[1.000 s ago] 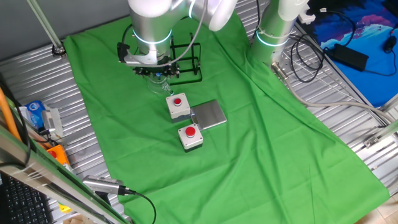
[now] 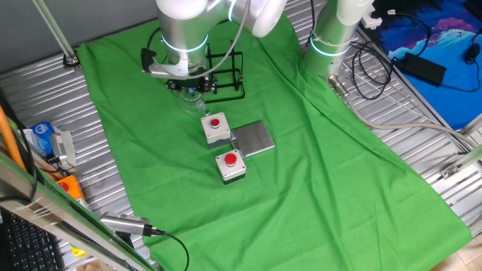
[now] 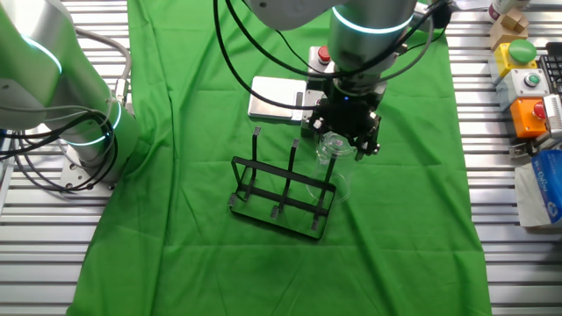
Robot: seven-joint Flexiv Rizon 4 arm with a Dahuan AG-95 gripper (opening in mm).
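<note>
My gripper (image 3: 349,140) points down at the far part of the green cloth, beside the black wire rack. Right under it stands a clear glass vessel (image 3: 341,188), its round base resting on the cloth and its upper part close among the fingers. Whether the fingers touch the glass cannot be made out, nor how far apart they are. In exterior view 1 the arm covers much of the gripper, and the glass (image 2: 188,105) shows only faintly. The black rack (image 3: 286,174) is empty, next to the glass.
Two boxes with red buttons, one nearer the glass (image 2: 214,138) and one farther off (image 2: 230,175), stand on the same side of a flat silver plate (image 2: 254,138). My own arm's base (image 2: 329,49) stands to one side. Much of the green cloth (image 2: 324,203) is bare.
My gripper and wrist have shifted or turned very slightly. The glass, rack, button boxes and silver plate look unmoved.
</note>
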